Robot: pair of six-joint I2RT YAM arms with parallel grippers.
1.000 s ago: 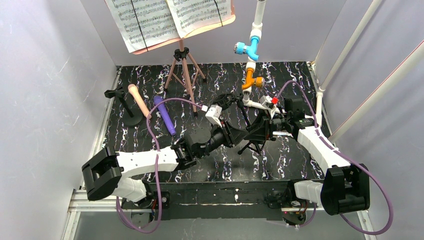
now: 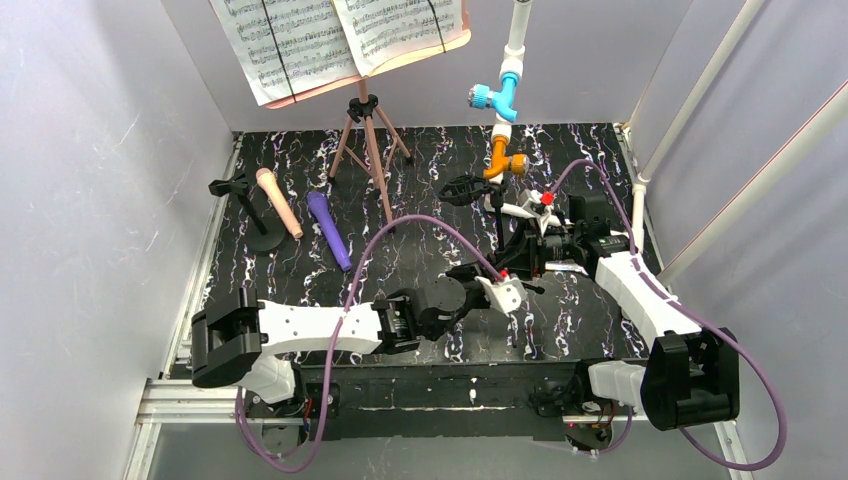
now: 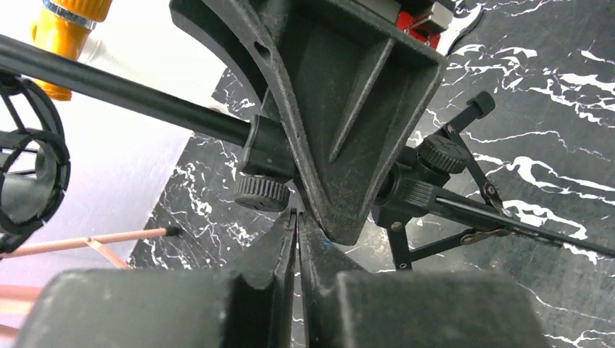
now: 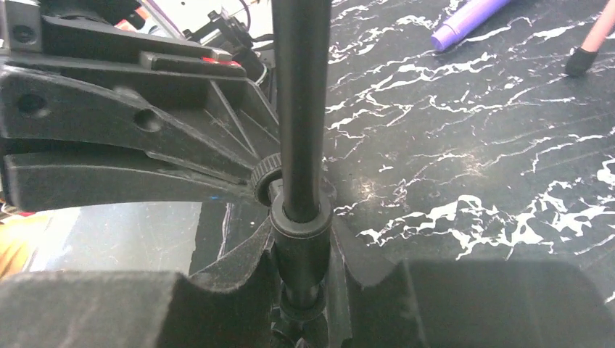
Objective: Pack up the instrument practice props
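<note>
A black microphone stand [image 2: 499, 220] with a round shock mount [image 2: 463, 188] stands between the two grippers. In the right wrist view my right gripper is shut on the stand's vertical tube [image 4: 300, 101]. My left gripper reaches low toward the stand from the front left; in the left wrist view its fingertips are close together beside the right gripper's housing, and whether they hold anything is unclear. The folded-out tripod legs [image 3: 435, 246] show below. A purple microphone [image 2: 328, 230], a peach microphone [image 2: 279, 200] and a small black stand [image 2: 262, 233] lie or stand at left.
A music stand [image 2: 372, 150] with sheet music is at the back. A white pipe with blue [image 2: 505, 100] and orange valves [image 2: 499, 155] rises behind my right arm. Bare marble shows at the front edge, left of centre.
My left gripper has moved rightward and turned, its wrist now lower in the top view. The stand has become more upright since a second ago; the right arm looks almost unchanged.
</note>
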